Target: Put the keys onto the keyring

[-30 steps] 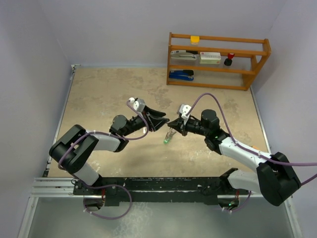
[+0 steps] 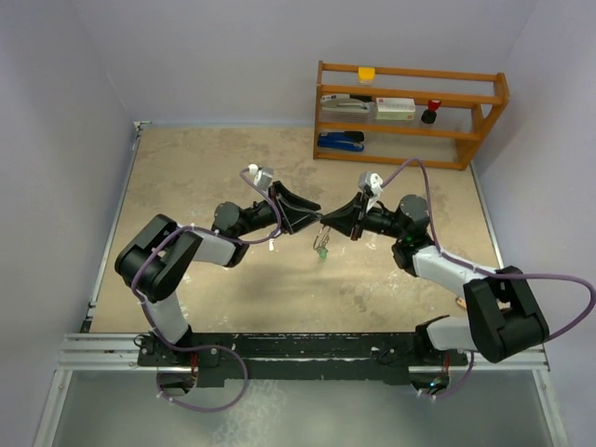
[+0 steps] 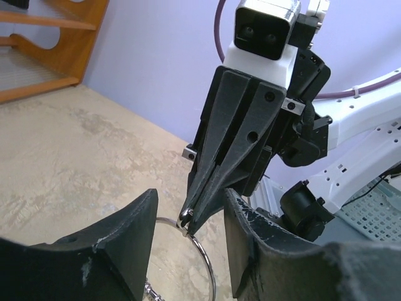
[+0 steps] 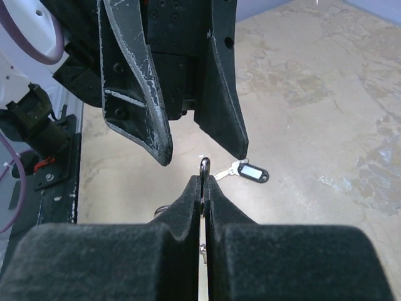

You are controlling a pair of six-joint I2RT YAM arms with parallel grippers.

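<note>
In the right wrist view my right gripper is shut on a metal keyring (image 4: 205, 165), whose top stands up between the fingertips. The ring's curved wire (image 3: 205, 260) hangs below those tips in the left wrist view. Seen from above, a key with a green head (image 2: 322, 251) hangs with other metal under the right gripper (image 2: 324, 221). My left gripper is open around the right gripper's tips; nothing shows gripped in it. On the table lies a key with a black head (image 4: 253, 172), apart from the ring.
A wooden shelf (image 2: 410, 128) with a stapler (image 2: 342, 141), a white box (image 2: 395, 109) and other items stands at the back right. Much of the table (image 2: 205, 158) is bare. Both arms meet closely over its middle.
My right gripper has moved slightly right and toward the shelf, and the hanging green-headed key has shifted with it. The left gripper has edged right, staying close to the right one's tips.
</note>
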